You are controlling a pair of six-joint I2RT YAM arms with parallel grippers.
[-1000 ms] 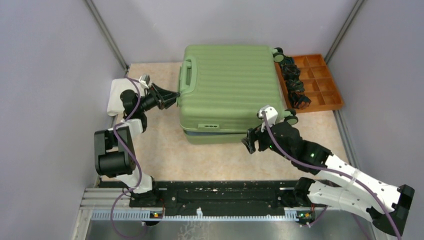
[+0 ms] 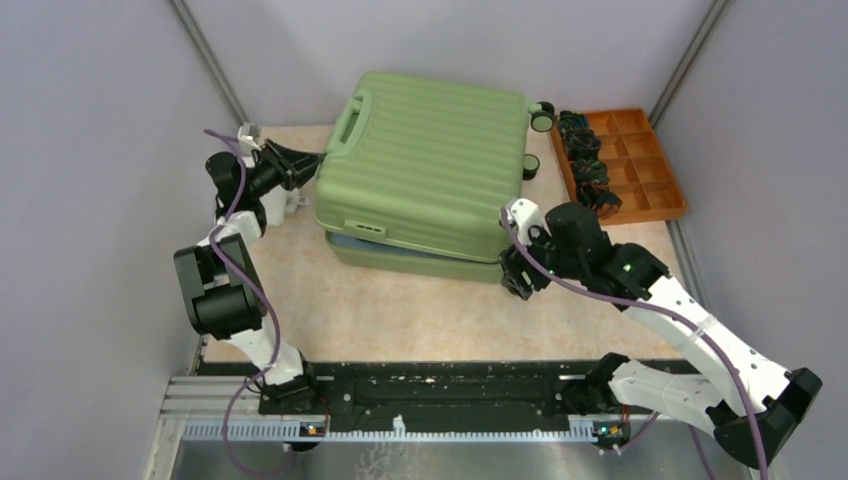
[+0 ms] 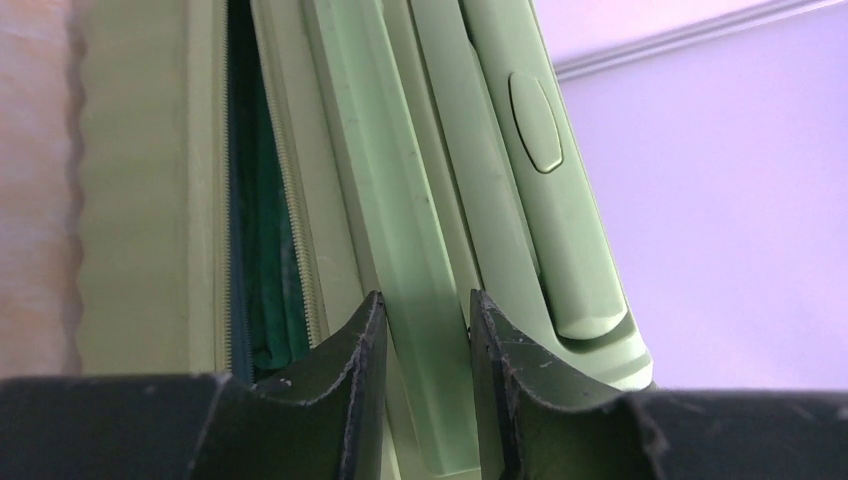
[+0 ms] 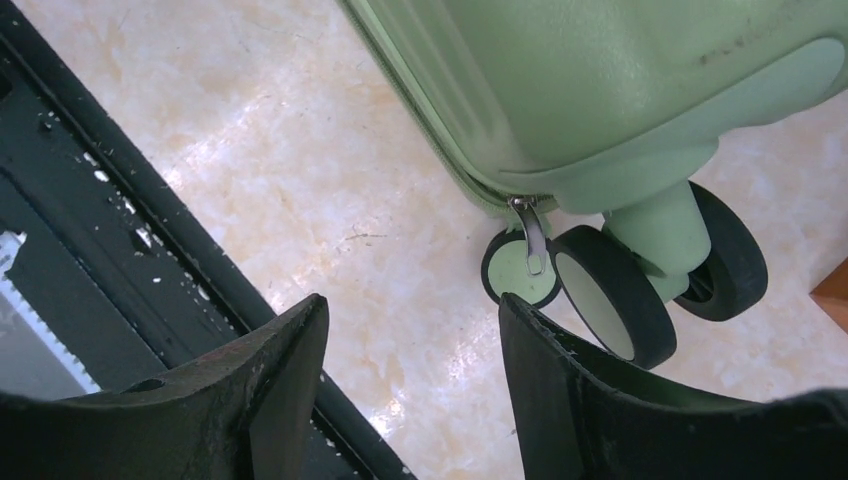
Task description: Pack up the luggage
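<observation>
A green suitcase (image 2: 425, 160) lies flat with its lid partly down over the base, a gap along the front edge. My left gripper is at its left end, fingers around a pale green part of the shell near the handle (image 2: 349, 122); whether they grip it is unclear. In the left wrist view a zipper and dark fabric show inside. My right gripper (image 2: 520, 275) is open at the front right corner; in the right wrist view a zipper pull (image 4: 531, 240) and wheels (image 4: 610, 300) sit just beyond its empty fingers.
A wooden compartment organizer (image 2: 640, 170) with several dark rolled items stands at the back right. A white object (image 2: 275, 205) is partly hidden behind the left arm. The front of the table (image 2: 420, 320) is clear, bordered by a black edge.
The suitcase has shifted left and back, tilting a little, with my left gripper moving left along with it. My right gripper has moved slightly right.
</observation>
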